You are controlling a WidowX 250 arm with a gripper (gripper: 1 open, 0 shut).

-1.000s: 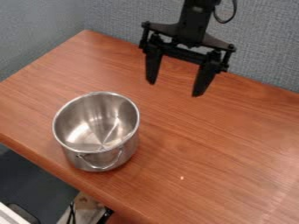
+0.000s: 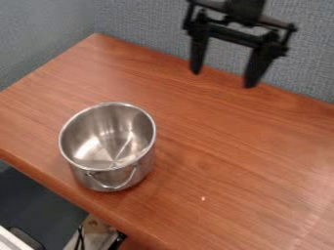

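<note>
My black gripper (image 2: 225, 61) hangs open above the back right of the wooden table, slightly motion-blurred, with nothing between its two fingers. A shiny steel pot (image 2: 107, 146) with a wire handle stands upright at the front left of the table, well apart from the gripper.
The wooden table (image 2: 235, 166) is otherwise clear. Grey panels (image 2: 53, 29) line the back and left. The table's left front edge drops to a dark area with some cables and a white object at the lower left.
My gripper has moved up and to the right in the view, away from the pot, still open. The pot has not moved.
</note>
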